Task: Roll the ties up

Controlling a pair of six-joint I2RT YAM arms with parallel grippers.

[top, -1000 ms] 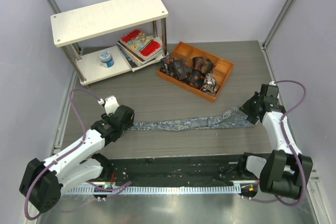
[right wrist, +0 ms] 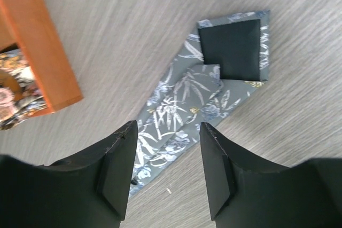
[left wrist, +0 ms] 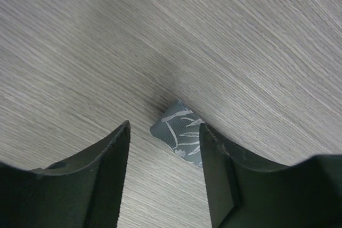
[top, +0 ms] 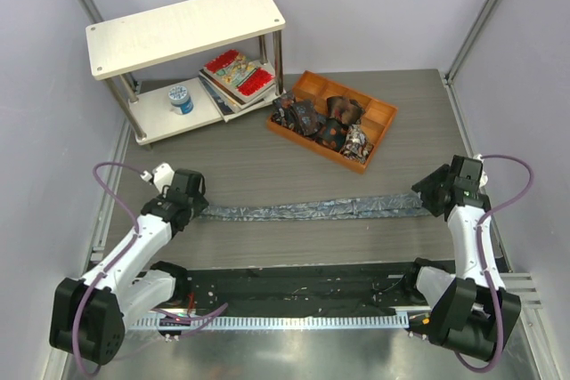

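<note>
A grey-blue patterned tie [top: 312, 210] lies stretched flat across the table from left to right. Its narrow end [left wrist: 180, 133] shows in the left wrist view, just beyond and beside the right finger of my left gripper. That gripper is part open, with no cloth seen pinched in it. In the right wrist view the broad end shows its dark lining [right wrist: 232, 50], with a folded layer of tie [right wrist: 184, 100] beside it. My right gripper is open above the tie, fingers apart. From above, both grippers hide the tie's ends.
An orange wooden tray [top: 378, 122] holding several rolled dark ties stands behind the tie, right of centre. At the back left is a white shelf [top: 187, 28] with books [top: 239, 77] and a blue-white tub [top: 181, 100]. Bare table lies before and behind the tie.
My left gripper has moved left along the tie to its narrow end. On the right, my gripper has shifted slightly right, and the raised part of the tie there now lies flatter.
</note>
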